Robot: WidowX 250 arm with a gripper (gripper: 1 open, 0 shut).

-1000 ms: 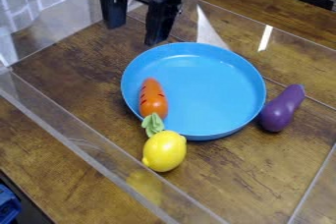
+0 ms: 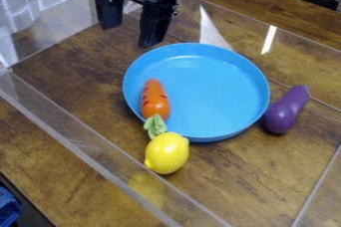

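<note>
A black robot gripper (image 2: 131, 27) hangs over the back of the wooden table, above and behind a blue plate (image 2: 213, 92); whether it is open or shut is hard to make out. An orange toy carrot (image 2: 155, 99) with a pale green top lies on the plate's left side, its top at the front rim. A yellow lemon (image 2: 167, 153) lies on the wood in front of the plate. A purple eggplant (image 2: 285, 111) lies to the right of the plate.
Clear plastic walls edge the table at the left and front. A white triangular glare shows on the clear plastic behind the plate. A blue object (image 2: 14, 211) shows at the lower left corner. The wood left of the plate is clear.
The gripper has shifted slightly over the last second. The toys and plate have stayed in place.
</note>
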